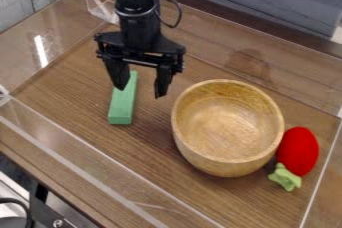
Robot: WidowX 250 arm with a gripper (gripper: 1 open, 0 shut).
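Note:
My gripper (140,77) is a black arm reaching down from the top of the camera view, its fingers open above the wooden table. A green bar (123,104) lies just below it, near the left finger. A wide tan bowl (227,122) sits to the right. At the far right lie a red oval object (298,150) and a small pale green piece (285,179) touching or close below it.
The wooden table (160,182) is mostly clear at the front and left. A clear plastic item lies at the upper left, near the edge. A pale wall borders the back.

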